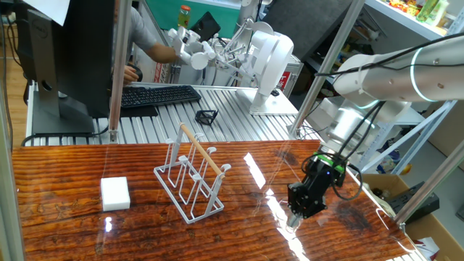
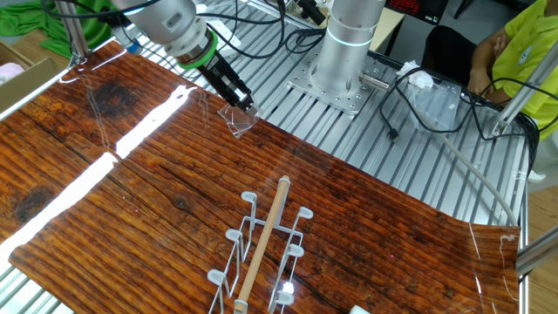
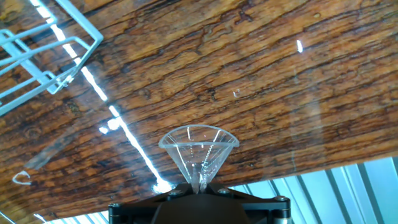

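A clear, cone-shaped glass [image 3: 199, 155] flares away from my gripper in the wrist view. Its narrow end sits between the fingers, which are shut on it. In exterior view 2 the same glass [image 2: 235, 122] shows as a faint transparent shape at the tip of my gripper [image 2: 249, 110], close to the table's edge. Seen from exterior view 1, my gripper [image 1: 296, 212] points down at the right side of the wooden table; glare there blurs the glass, and whether it touches the surface I cannot tell.
A white wire rack [image 1: 191, 211] with upright prongs and a wooden top bar [image 1: 201, 148] stands mid-table. Left of it lies a white block [image 1: 114, 193]. Bare wood [image 1: 250, 232] separates rack and gripper.
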